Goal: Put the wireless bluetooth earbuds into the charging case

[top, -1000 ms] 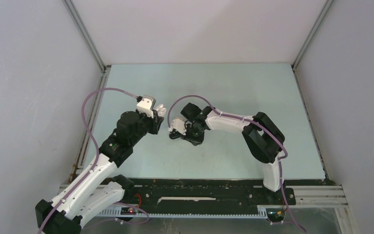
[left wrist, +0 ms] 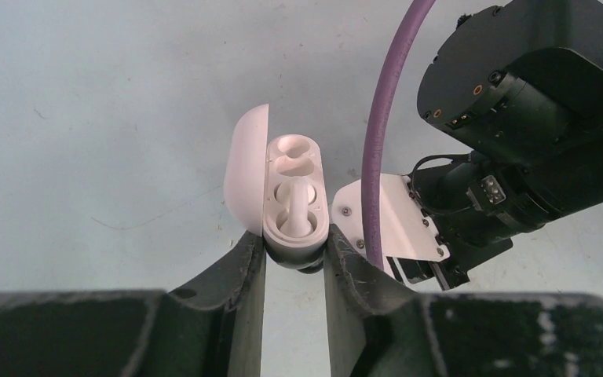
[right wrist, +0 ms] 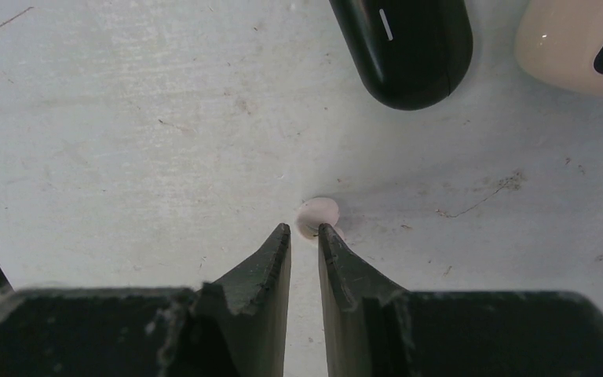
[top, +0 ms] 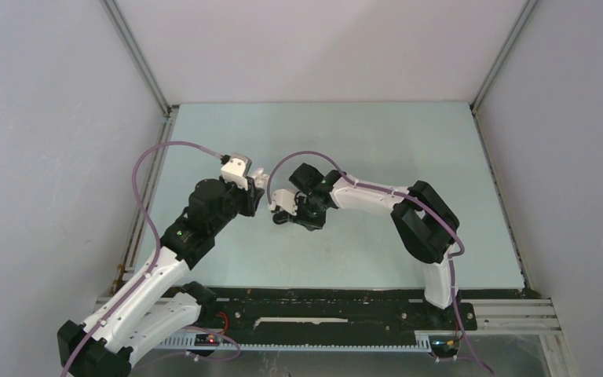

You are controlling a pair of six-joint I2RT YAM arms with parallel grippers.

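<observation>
My left gripper is shut on the white charging case (left wrist: 294, 239), held up with its lid open; one earbud (left wrist: 299, 204) sits in the lower compartment and the upper hollows are empty. In the top view this case (top: 260, 177) is left of my right arm. My right gripper points down at the table (right wrist: 165, 157), fingers slightly apart, at a small white earbud (right wrist: 316, 212) lying just beyond the tips; it is not gripped.
In the right wrist view a black rounded object (right wrist: 404, 55) and a pale pink one (right wrist: 573, 43) lie beyond the earbud. The back and right of the table are clear.
My right gripper has shifted very slightly toward the back and left in the top view. The left arm and the case look unchanged.
</observation>
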